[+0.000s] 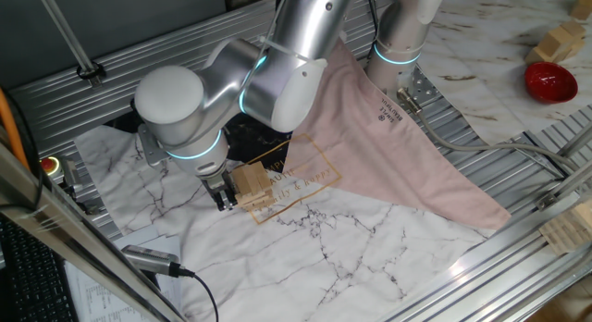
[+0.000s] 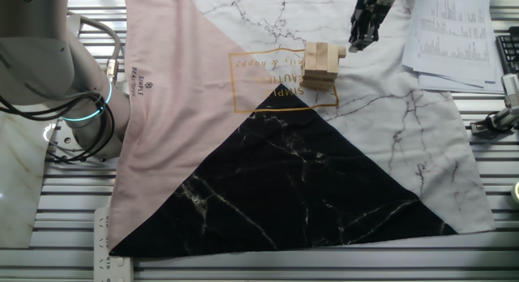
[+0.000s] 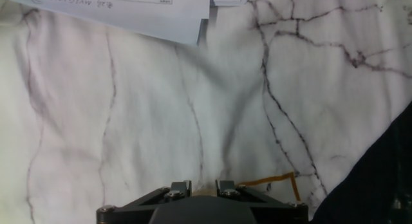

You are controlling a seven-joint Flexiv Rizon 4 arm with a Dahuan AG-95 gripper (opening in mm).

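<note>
A small stack of pale wooden blocks (image 2: 321, 61) stands on the cloth, over the gold-framed lettering; one block end (image 2: 341, 52) juts from its side. Right at that side, low over the cloth, is my gripper (image 1: 226, 205), seen also in exterior view 2 with its dark fingers (image 2: 354, 44) close to the jutting end. From the wrist, the gripper shows a narrow gap between its fingertips, with a sliver of tan wood (image 3: 205, 192) low in it. Whether the fingers touch or press on the wood is hidden. The stack (image 1: 252, 186) is upright.
The pink, black and white marbled cloth (image 1: 407, 179) has slight folds. Paper sheets (image 2: 450, 35) lie beyond the gripper. A red bowl (image 1: 551, 82) and loose wooden blocks (image 1: 557, 44) sit far off on another cloth. A cabled device (image 1: 153, 260) stands near the front edge.
</note>
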